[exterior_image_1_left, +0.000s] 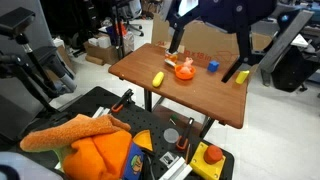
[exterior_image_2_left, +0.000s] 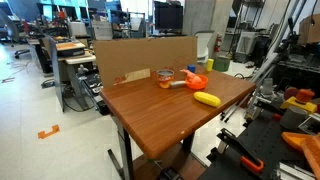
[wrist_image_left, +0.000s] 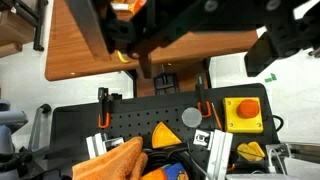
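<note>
My gripper (exterior_image_1_left: 207, 58) hangs high, open, its dark fingers wide apart with nothing between them. In the wrist view the gripper is above the table's near edge. A yellow oblong object (exterior_image_2_left: 207, 99) lies near the table edge. Behind it sits an orange dish (exterior_image_2_left: 194, 80) with something pinkish on it. A small glass-like jar (exterior_image_2_left: 167, 77), a blue item (exterior_image_2_left: 191, 69) and an upright yellow item (exterior_image_2_left: 210, 65) stand farther back. The gripper's fingers are not visible in exterior view 2.
A cardboard panel (exterior_image_2_left: 145, 60) borders the table's back. On the robot's side are a black perforated base plate (wrist_image_left: 135, 112), an orange cloth (wrist_image_left: 110, 163) and a yellow box with a red button (exterior_image_1_left: 212, 155). The left part of the tabletop (exterior_image_2_left: 140, 105) is clear.
</note>
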